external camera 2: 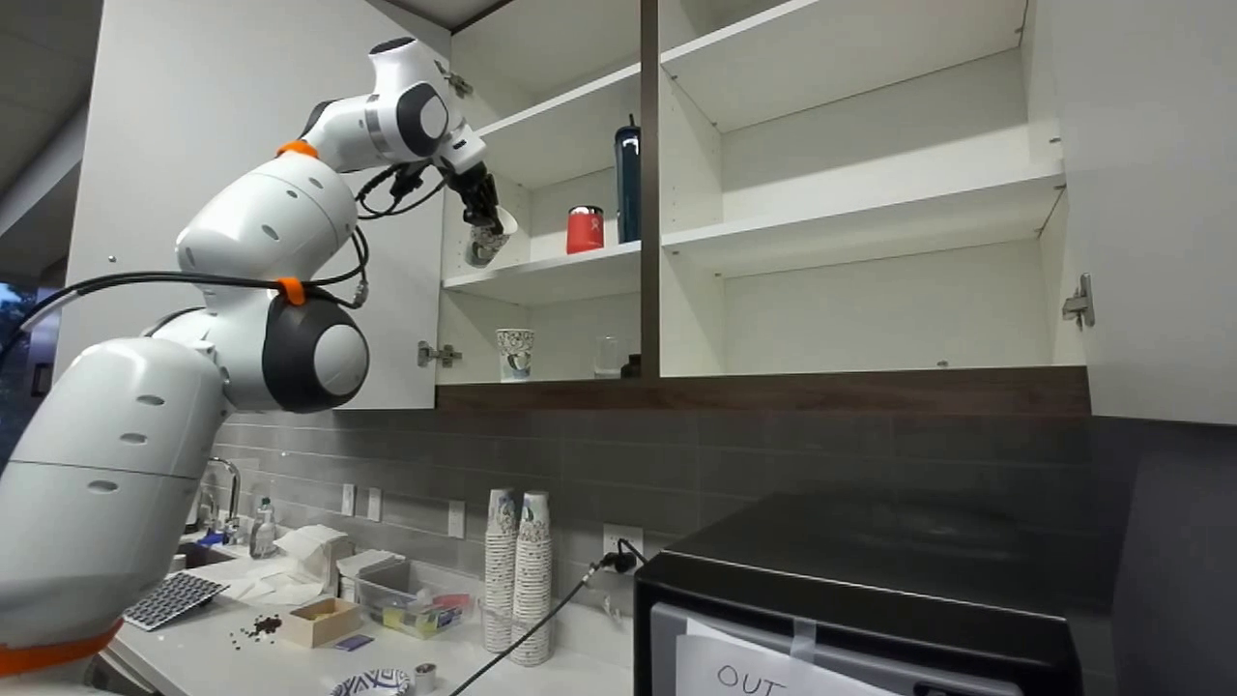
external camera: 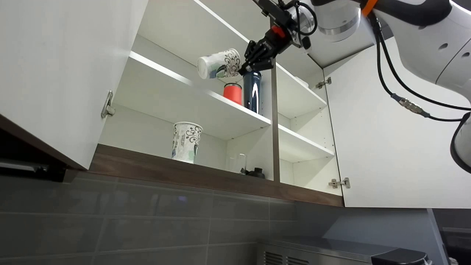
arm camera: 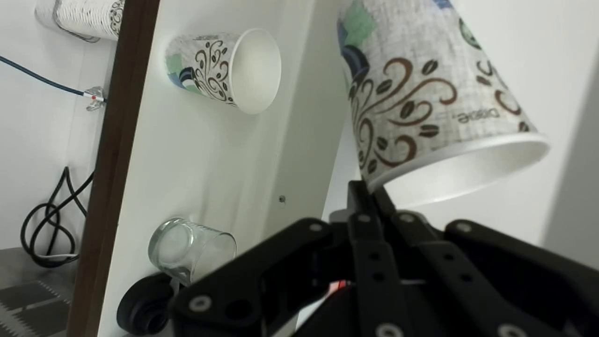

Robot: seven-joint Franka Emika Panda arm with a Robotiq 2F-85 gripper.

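My gripper is shut on the rim of a patterned paper cup (arm camera: 415,95), the thin wall pinched between its fingertips. In exterior view 1 this held cup (external camera: 219,64) lies tipped nearly sideways in the air, its base pointing left and its mouth toward the gripper (external camera: 243,70). It hangs in front of the cabinet, around the height of the middle shelf (external camera: 194,88). A second paper cup (external camera: 186,142) of the same pattern stands upright on the bottom shelf. On the middle shelf are a red tumbler (external camera: 232,93) and a tall dark blue bottle (external camera: 252,92).
A clear glass (arm camera: 191,250) and a black object (arm camera: 146,303) sit on the bottom shelf. Open cabinet doors flank the shelves, the left door (external camera: 57,66) and the right door (external camera: 397,128). In exterior view 2 the other cabinet section's shelf (external camera 2: 870,215) is bare.
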